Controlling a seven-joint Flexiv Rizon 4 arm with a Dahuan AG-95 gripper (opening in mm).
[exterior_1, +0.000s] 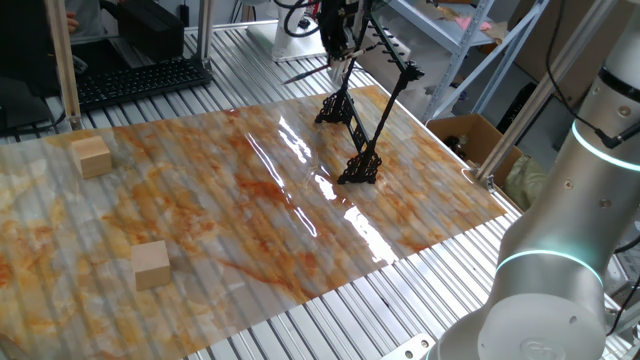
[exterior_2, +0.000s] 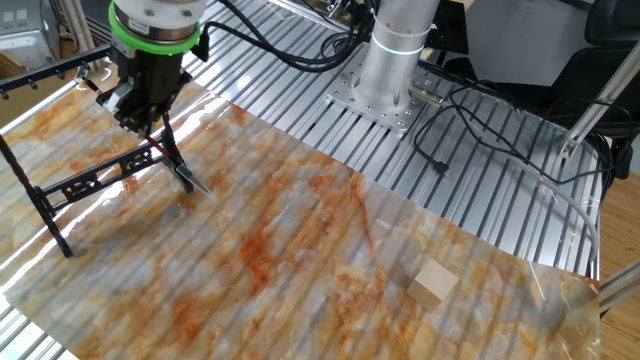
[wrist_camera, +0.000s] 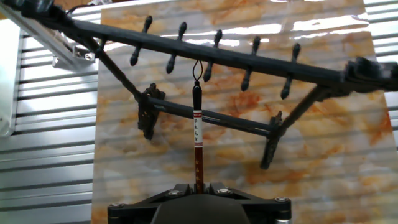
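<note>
A brush with a reddish-brown handle (wrist_camera: 198, 155), white label and black end is held in my gripper, which is shut on it. From the black end a thin cord loop (wrist_camera: 198, 71) reaches the rack's top bar, close beside a peg (wrist_camera: 213, 56); whether it is over the peg I cannot tell. The black rack (exterior_1: 362, 140) stands upright on the marbled sheet. In exterior view 2 my gripper (exterior_2: 140, 118) is at the rack's top, and the brush's pale bristle tip (exterior_2: 198, 182) slants down, away from the rack. The fingertips are mostly hidden.
Two wooden blocks, one farther back (exterior_1: 91, 157) and one nearer (exterior_1: 151, 265), lie on the marbled sheet (exterior_1: 230, 200), well away from the rack. Between them and the rack the sheet is clear. A keyboard (exterior_1: 140, 85) sits beyond its back edge.
</note>
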